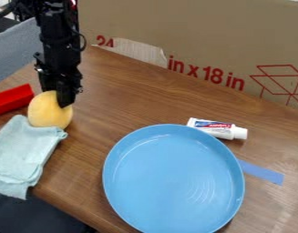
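Note:
The black gripper (61, 89) reaches down from the top left onto a round yellow object (50, 114) on the wooden table, its fingers at the object's upper right. Whether the fingers are shut on it is hard to tell. A light blue cloth (22, 155) lies just below the yellow object, and a red item (10, 98) is to its left.
A blue plate (173, 181) fills the lower centre. A toothpaste tube (217, 128) lies above it, with blue tape (262, 172) to its right. A cardboard panel (200, 41) stands along the back. The middle table area is clear.

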